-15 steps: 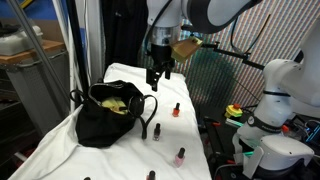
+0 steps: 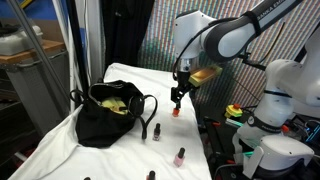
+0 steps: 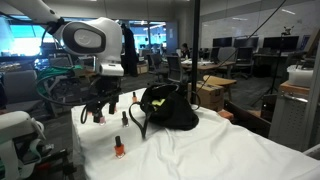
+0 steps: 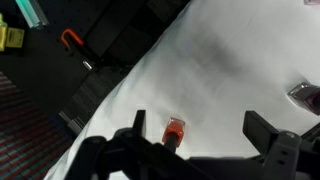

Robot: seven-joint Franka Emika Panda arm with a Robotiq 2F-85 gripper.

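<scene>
A small orange-red bottle (image 2: 176, 112) with a dark top stands on the white table, below my gripper (image 2: 181, 98). In the wrist view the orange bottle (image 4: 173, 132) shows between the spread black fingers, nearer the left finger (image 4: 133, 142) than the right finger (image 4: 272, 142). The fingers are open and nothing is held. In the second exterior view the gripper (image 3: 99, 108) hangs down over the same spot; the exact height above the bottle is hard to tell.
A black bag (image 2: 95, 128) with yellow contents lies open on the table (image 2: 60, 160). Small dark bottles (image 2: 157, 132) and a pinkish one (image 2: 180, 157) stand around. Another red bottle (image 3: 119, 151) is near the table's front side. Much of the white table is bare.
The arm has come down and moved right in the first exterior view, from above the bag's side to over the orange bottle. The bottles and bag have stayed put.
</scene>
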